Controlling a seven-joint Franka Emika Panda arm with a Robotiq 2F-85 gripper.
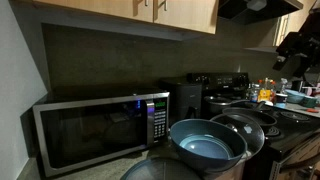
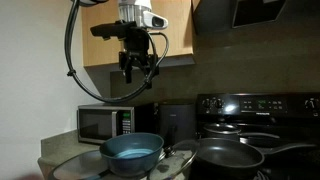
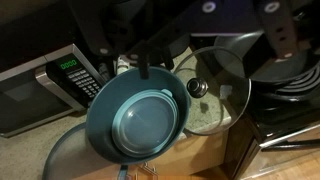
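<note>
My gripper hangs high above the counter in exterior view 2, pointing down and well clear of the cookware. Its dark fingers are too small and shadowed there to show how far apart they stand. In exterior view 1 only part of the arm shows at the right edge. Below the gripper in the wrist view is a blue-grey pot, with a lighter blue round piece inside it. A glass lid with a dark knob lies beside the pot, toward the stove.
A microwave stands left of the pot. Another lid lies in front of it. On the black stove sits a dark frying pan. Wooden cabinets hang above. The counter around the pot is crowded.
</note>
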